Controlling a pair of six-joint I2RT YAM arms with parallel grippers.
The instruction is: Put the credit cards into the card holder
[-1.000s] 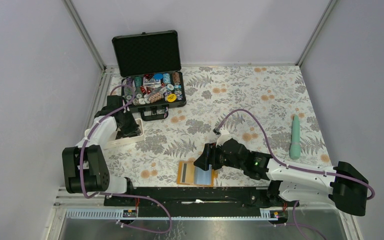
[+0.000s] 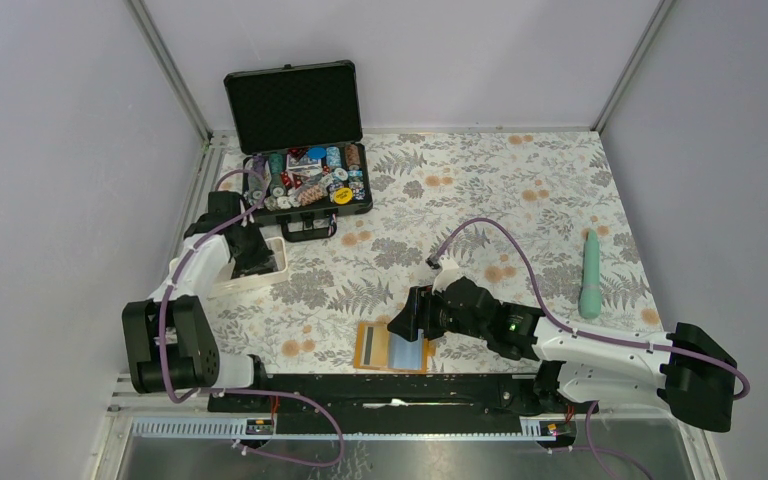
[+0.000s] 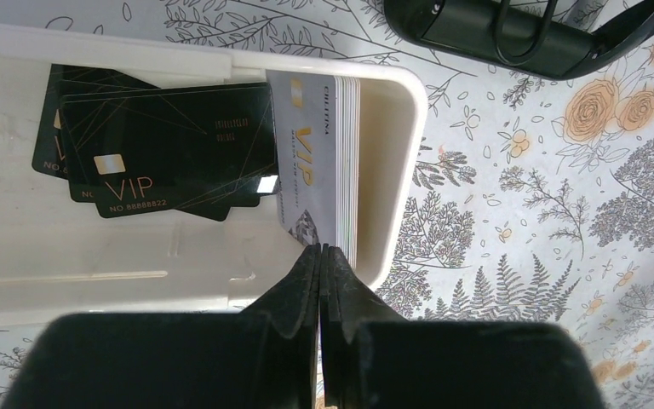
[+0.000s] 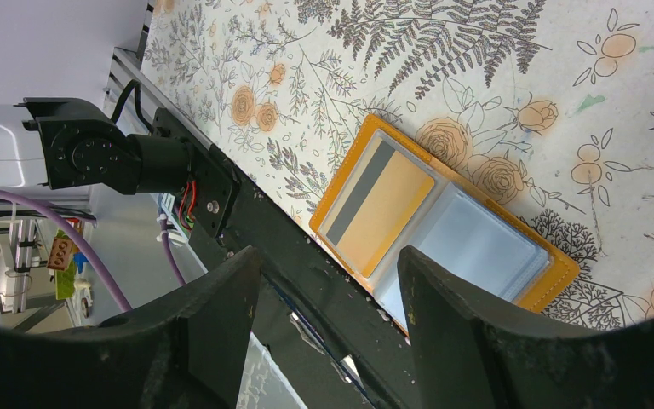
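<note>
In the left wrist view, a leaning stack of silver VIP cards (image 3: 313,153) rests at the right end of a white tray (image 3: 392,170). Black VIP cards (image 3: 170,149) lie fanned flat beside it. My left gripper is shut with bare fingertips together at the stack's lower end; the cards are outside its fingers. The card holder, orange-edged with clear pockets (image 4: 443,221), lies spread at the table's front edge. Over it my right gripper stands open, nothing between its fingers. From above, the left arm hides much of the tray.
An open black case (image 2: 305,185) of poker chips stands behind the tray, its handle (image 2: 308,230) jutting toward it. A green cylinder (image 2: 590,275) lies far right. The table's middle is clear.
My left gripper has shifted slightly. The silver stack remains in the tray. The right arm looks still.
</note>
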